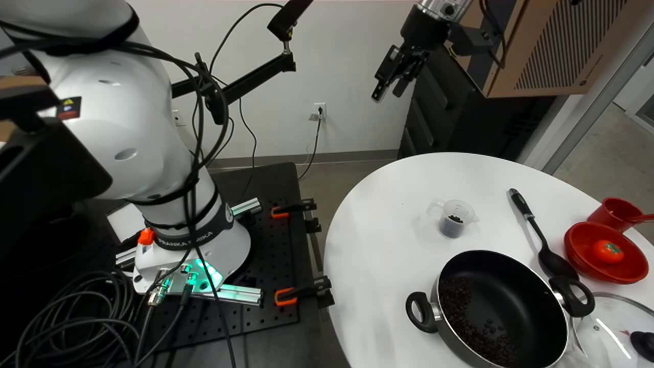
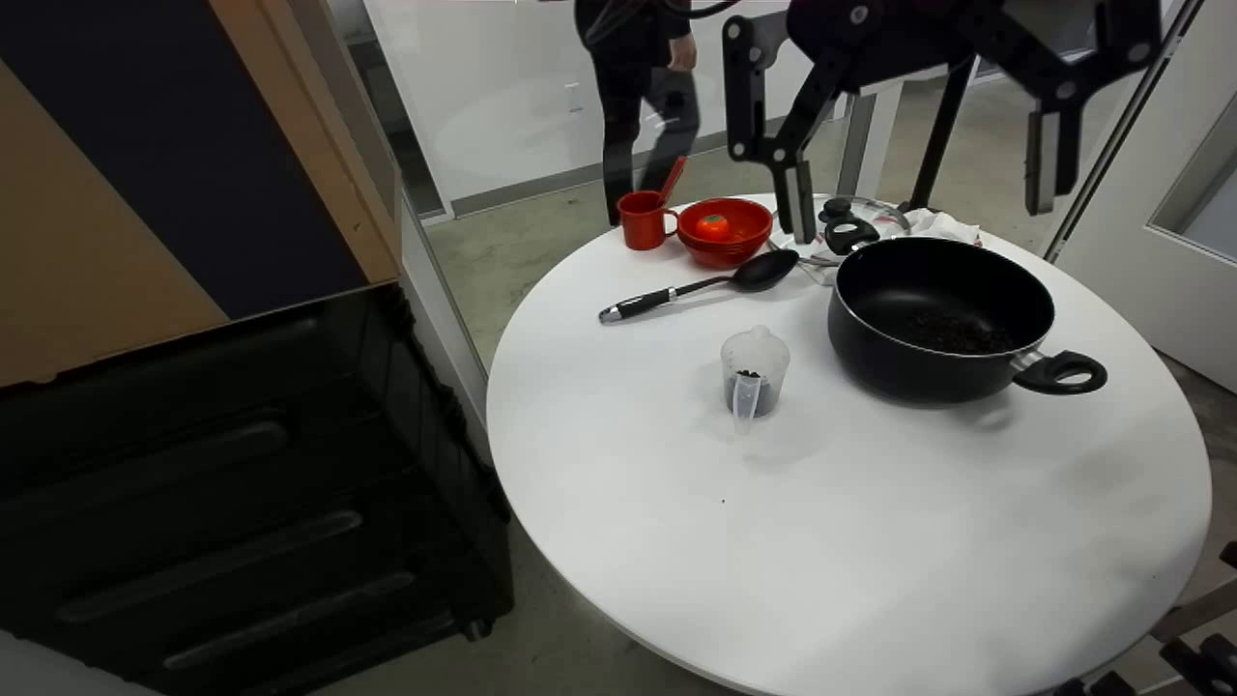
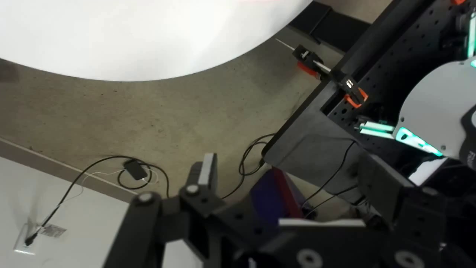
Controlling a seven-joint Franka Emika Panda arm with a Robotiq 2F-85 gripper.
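Note:
High over the far side of the table, my gripper [image 1: 387,97] hangs open and empty, well apart from every object. Its spread fingers [image 2: 797,199] also show in exterior view 2. A clear measuring cup [image 1: 456,218] stands upright on the white table, holding some dark beans. Beside it sits a black two-handled pot [image 2: 941,313] with dark beans scattered over its bottom. A black spoon [image 1: 539,236] lies on the table behind the cup and pot. In the wrist view, the table's bare edge [image 3: 147,49], floor, robot base, cables and a white wall with a power outlet appear beyond the gripper.
A red bowl [image 1: 579,260] with a tomato [image 1: 607,251] and a red mug [image 2: 644,220] stand at one side. The glass lid [image 1: 613,331] lies by the pot. A large cardboard box [image 1: 552,49] is near the raised arm. Much of the table surface is clear.

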